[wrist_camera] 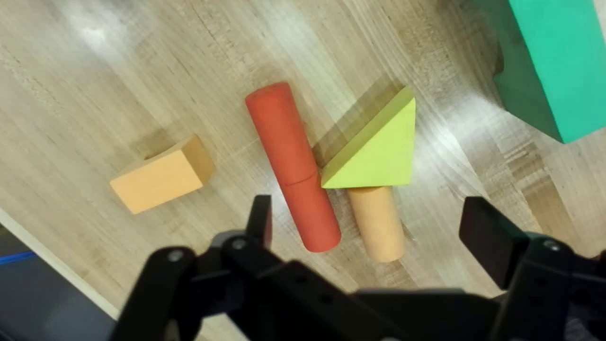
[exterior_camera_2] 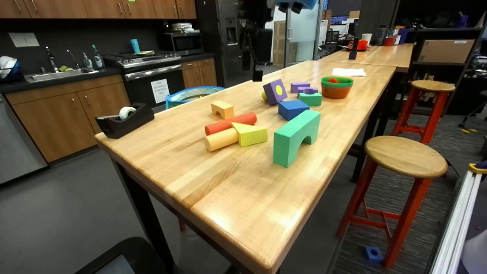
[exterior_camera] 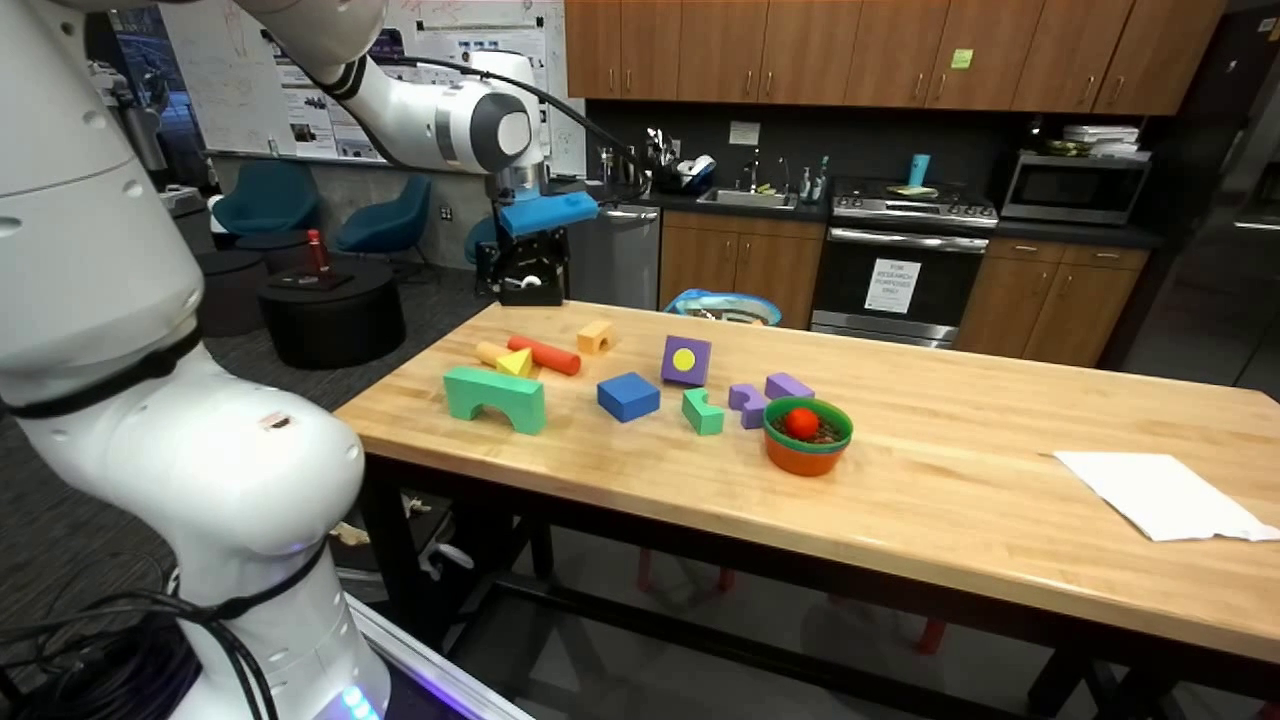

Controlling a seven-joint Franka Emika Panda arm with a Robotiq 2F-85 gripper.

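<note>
My gripper is open, its fingers wide apart with nothing held, above the far left part of the table. Under it in the wrist view lie a red cylinder (wrist_camera: 292,165), an orange cylinder (wrist_camera: 378,224) and a yellow-green triangular block (wrist_camera: 375,150) resting against the orange one's end. To their left sits a small orange arch (wrist_camera: 162,176). A big green arch (exterior_camera_2: 294,137) stands nearer the table's front edge. Further right are a blue block (exterior_camera: 629,397), a purple block with a yellow dot (exterior_camera: 685,360), a small green piece (exterior_camera: 703,412) and two smaller purple pieces (exterior_camera: 747,404).
A green bowl nested in an orange bowl (exterior_camera: 806,454) holds a red ball (exterior_camera: 801,422). White paper (exterior_camera: 1164,494) lies on the right; much bare tabletop surrounds it. A black tape dispenser (exterior_camera_2: 125,121) stands at the table's left back edge.
</note>
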